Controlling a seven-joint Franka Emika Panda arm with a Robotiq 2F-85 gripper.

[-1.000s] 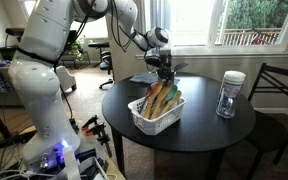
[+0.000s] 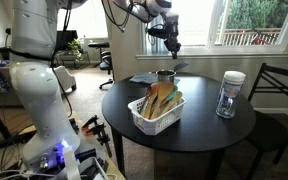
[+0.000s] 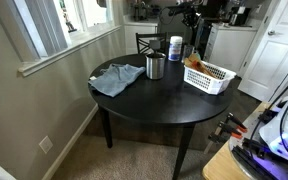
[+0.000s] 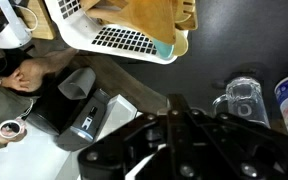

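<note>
My gripper [image 2: 174,52] is raised high above the far part of the round black table [image 2: 206,110]. It is shut, with nothing showing between its fingers. In the second exterior view a silver pot [image 3: 155,66] stands upright on the table, beside a crumpled blue-grey cloth [image 3: 120,79]. A white basket [image 2: 158,121] holds wooden and coloured utensils [image 2: 161,99]. The wrist view looks down on part of that basket [image 4: 124,38] and, apart from it, a clear glass container [image 4: 246,98].
A white-lidded canister [image 2: 230,95] stands toward the table's right side. Behind it is a dark chair [image 2: 276,110]. A window [image 2: 246,25] borders the far side. Bare tabletop lies between basket and canister.
My gripper has risen well away from the pot area, drifting slightly right in the first exterior view. The basket, canister and pot have kept their places.
</note>
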